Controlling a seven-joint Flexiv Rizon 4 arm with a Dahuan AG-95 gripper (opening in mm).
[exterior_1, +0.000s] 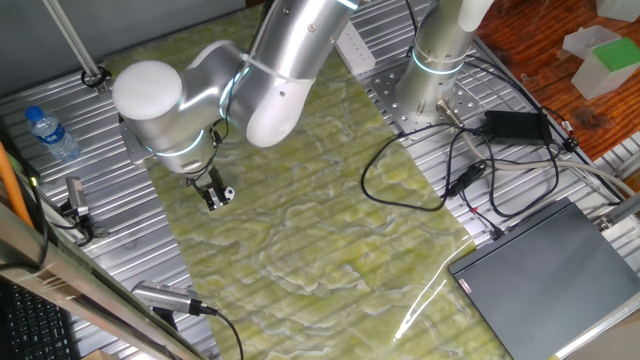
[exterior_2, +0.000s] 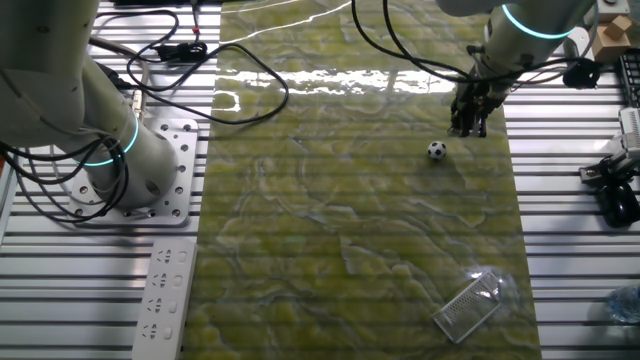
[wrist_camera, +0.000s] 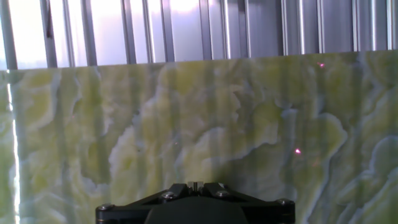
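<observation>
A small black-and-white ball patterned like a football (exterior_2: 437, 150) rests on the green marbled mat (exterior_2: 330, 230) in exterior view 2. My black gripper (exterior_2: 468, 130) points down just to the right of it, apart from it in that view. From exterior view 1, the ball (exterior_1: 229, 193) shows right against the outline of the gripper (exterior_1: 212, 203). In the wrist view the fingers of my gripper come together at the bottom middle, shut, with no ball visible between them.
A small netted frame like a toy football goal lies near the mat's edge. Cables (exterior_1: 405, 205) loop over the mat by the arm base. A closed laptop (exterior_1: 550, 285), a water bottle (exterior_1: 52, 135) and a power strip (exterior_2: 165, 300) stand around it. Mid-mat is bare.
</observation>
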